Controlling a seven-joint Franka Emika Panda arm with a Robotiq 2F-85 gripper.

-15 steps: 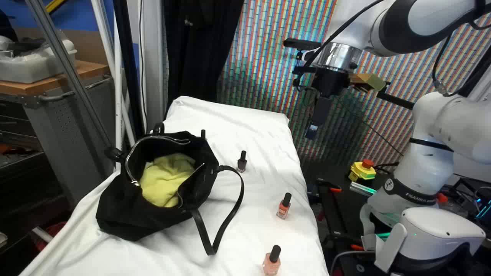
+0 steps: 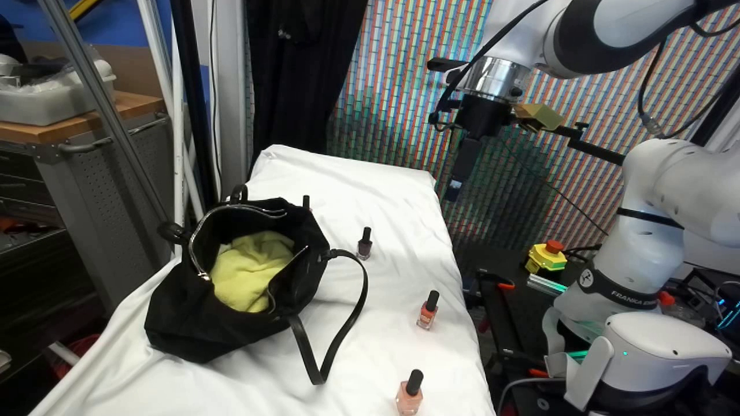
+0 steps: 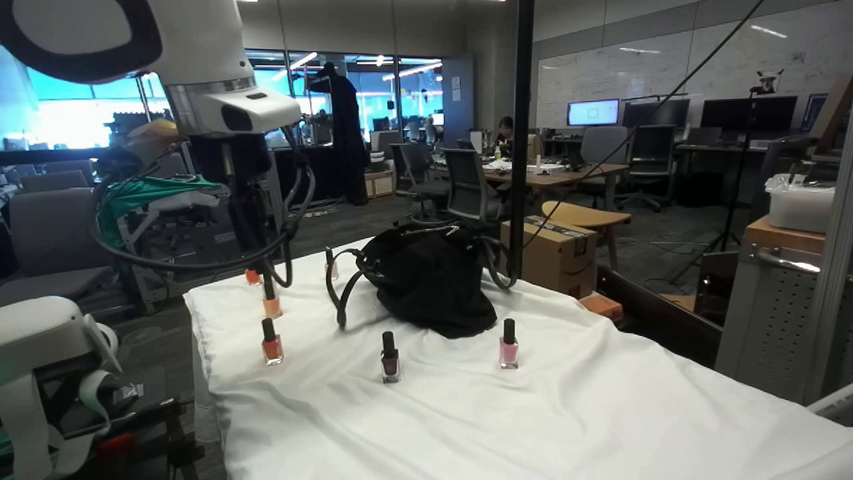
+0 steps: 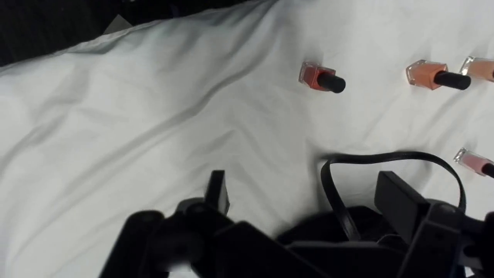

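Note:
My gripper stands open, with nothing between its fingers. In exterior view 1 it hangs above the right side of the white-covered table, clear of the bottles. A black handbag [image 2: 201, 333] sits open on the left, yellow cloth [image 2: 246, 277] showing inside. Several nail polish bottles stand upright around it: a dark one [image 3: 390, 368], a pink one [image 3: 508, 353], a red one [image 3: 272, 351] and an orange one [image 3: 272, 307]. From the wrist, the red bottle [image 4: 315, 77] is ahead of the fingers, and the bag's strap [image 4: 370, 158] curves below it.
The strap [image 2: 347, 333] spreads over the white cloth towards the bottles. A wide bare stretch of cloth [image 4: 139, 134] lies left in the wrist view. Past the table's right edge are the arm's base and a yellow emergency stop box [image 2: 546, 257].
In exterior view 1, my gripper has shifted left and slightly up. The bag and the bottles have stayed where they were.

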